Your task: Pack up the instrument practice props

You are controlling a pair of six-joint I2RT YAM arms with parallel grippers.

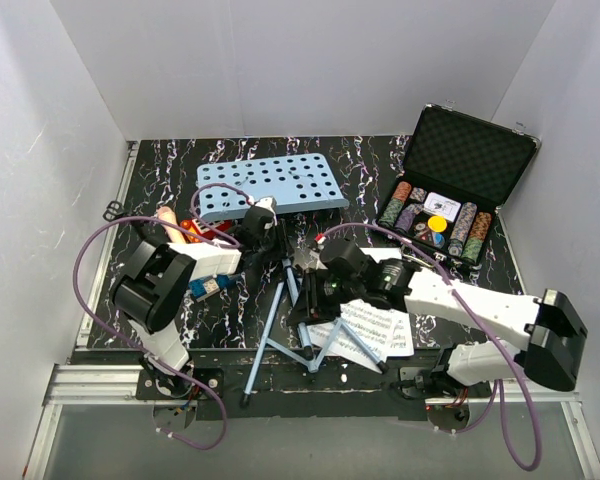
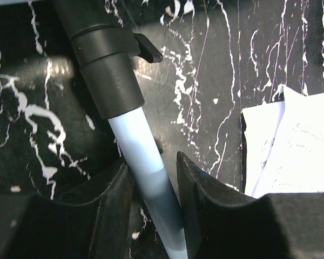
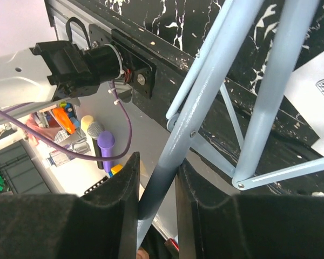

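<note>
The light blue folding stand (image 1: 271, 319) stretches down the middle to the front edge, beside white score sheets (image 1: 385, 330). My left gripper is at its upper tube (image 2: 140, 135), just below a black fitting (image 2: 102, 75); the fingers flank the tube, whether gripping I cannot tell. My right gripper has a tube (image 3: 194, 113) between its fingers lower on the stand; how tightly is unclear. The perforated blue desk plate (image 1: 268, 180) lies at the back. A black round-based item with a loop (image 1: 114, 210) is at the left.
An open black case of chips (image 1: 435, 220) fills the back right. Colourful props (image 1: 180, 224) lie behind the left arm. Walls enclose the table on three sides. Loose microphones (image 3: 106, 142) show below the front edge in the right wrist view.
</note>
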